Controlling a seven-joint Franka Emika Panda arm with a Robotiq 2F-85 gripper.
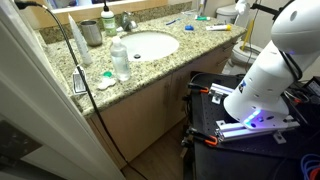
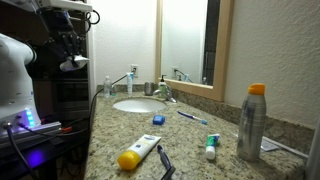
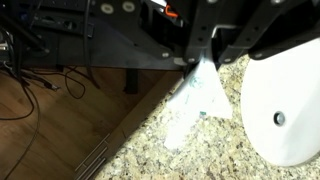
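My gripper is shut on a pale, see-through item (image 3: pixel 200 95) with faint greenish marks in the wrist view. What that item is cannot be made out. It hangs above the speckled counter (image 3: pixel 215 165), left of the white sink (image 3: pixel 290 110). In exterior view 2, the gripper (image 2: pixel 72 58) is high at the left, well above the counter, with a whitish shape (image 2: pixel 75 63) at its tip. Exterior view 1 shows the arm's white base (image 1: pixel 262 100) at the right; the fingers are not clear there.
Beside the sink stand a clear bottle (image 1: pixel 120 62), a metal cup (image 1: pixel 92 33) and a green soap bottle (image 1: pixel 109 22). Further along lie a small blue box (image 2: pixel 158 119), a yellow-capped white tube (image 2: pixel 138 152), a black razor (image 2: pixel 166 162) and a smaller tube (image 2: pixel 211 147). A tall can (image 2: pixel 252 125) stands at right.
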